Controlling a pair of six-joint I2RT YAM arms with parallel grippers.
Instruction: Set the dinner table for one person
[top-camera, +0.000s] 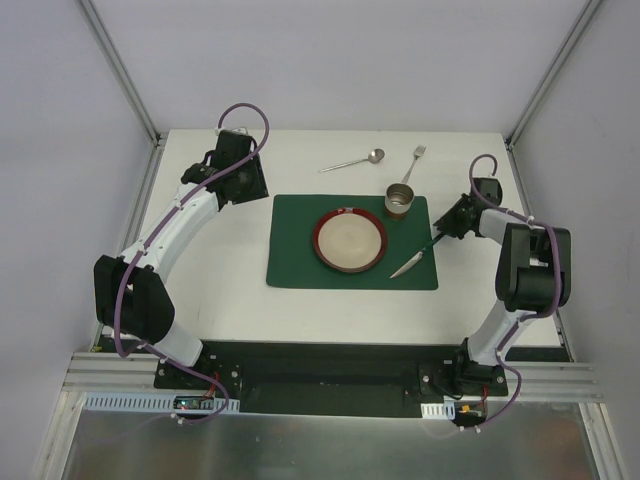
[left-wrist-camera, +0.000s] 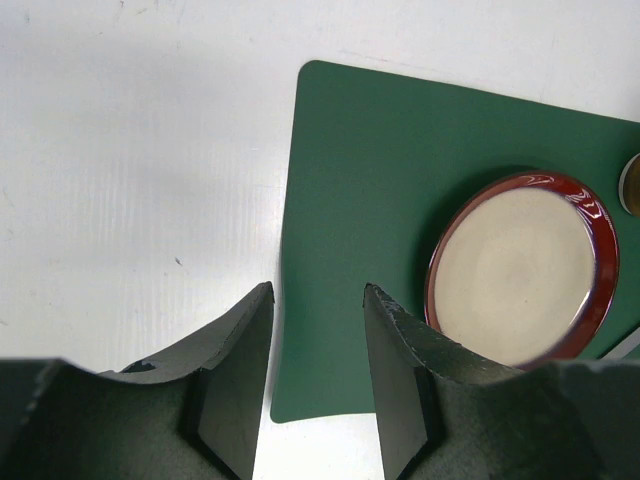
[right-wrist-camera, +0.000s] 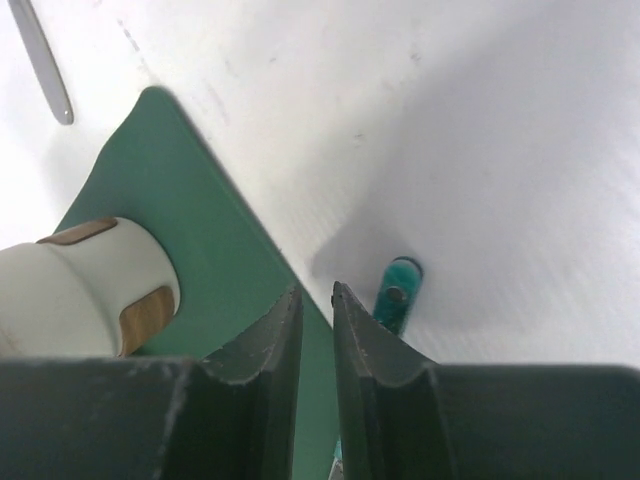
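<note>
On the green placemat (top-camera: 300, 275) lies a white plate (top-camera: 350, 241) with a dark red rim. A metal cup (top-camera: 398, 202) stands at the mat's upper right. The knife (top-camera: 408, 264) slants across the mat's right edge, its blade on the mat. Its green handle (right-wrist-camera: 397, 290) shows in the right wrist view, just right of my right gripper. That gripper is partly open with a narrow gap, nothing seen between its tips. My left gripper is open and empty above the mat's left edge. A spoon (top-camera: 350, 162) and a fork (top-camera: 412, 164) lie behind the mat.
Bare white table (top-camera: 215, 290) lies left of the mat, and a clear strip runs along its front. In the right wrist view, the cup (right-wrist-camera: 105, 285) is close on the left. Free table also lies to the right of the mat.
</note>
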